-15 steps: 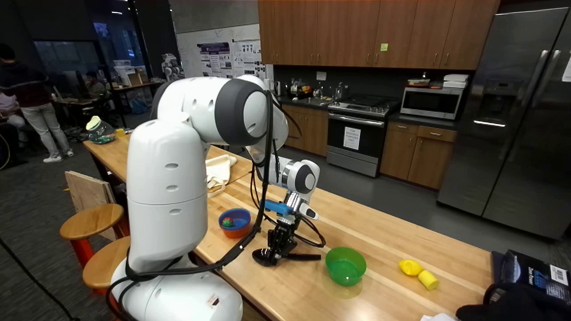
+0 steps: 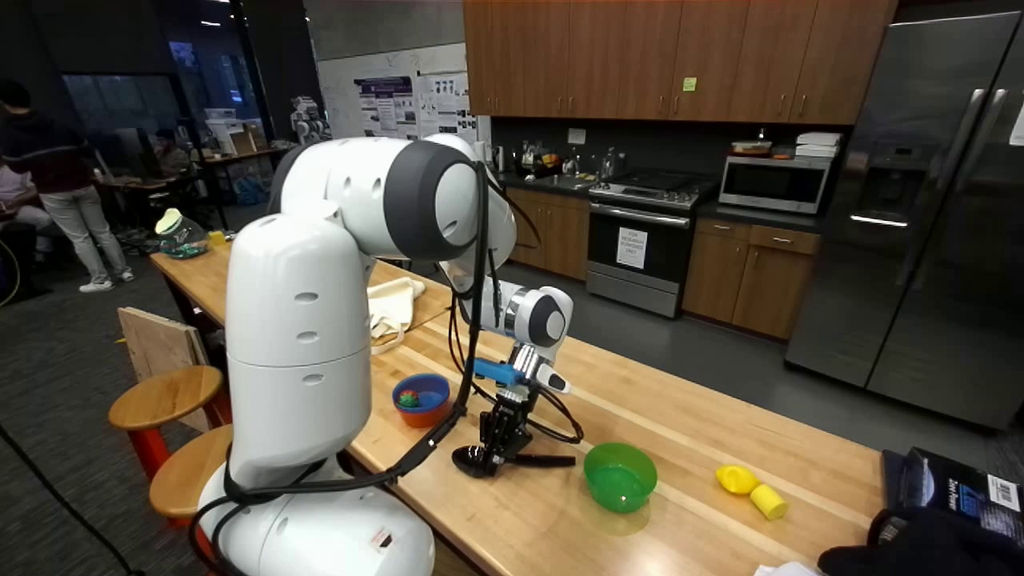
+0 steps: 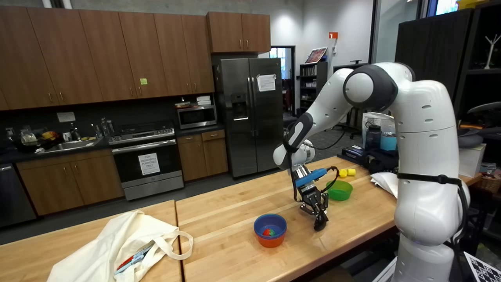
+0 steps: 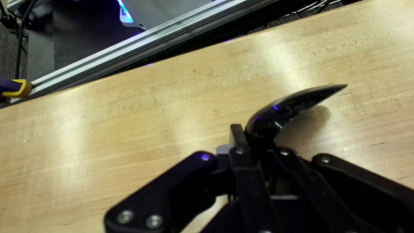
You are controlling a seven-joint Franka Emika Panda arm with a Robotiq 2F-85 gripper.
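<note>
A black spoon-like utensil (image 2: 542, 461) lies low over the wooden table, its rounded head (image 4: 291, 108) on one side of my gripper (image 2: 492, 465) and its long handle on the other. In the wrist view my gripper is shut on this utensil close to the head, and the fingers hide the part they grip. In exterior view 2 the gripper points down near the tabletop, and the dark head (image 3: 320, 221) shows beneath it. Whether the utensil touches the table is hard to tell.
A green bowl (image 2: 620, 477) stands just past the handle's end. A blue bowl (image 3: 270, 225) sits in an orange one (image 3: 271, 241), with a red-green item inside. Yellow objects (image 2: 737, 479) lie farther along. A cloth bag (image 3: 117, 244) lies left; the table's front edge is close.
</note>
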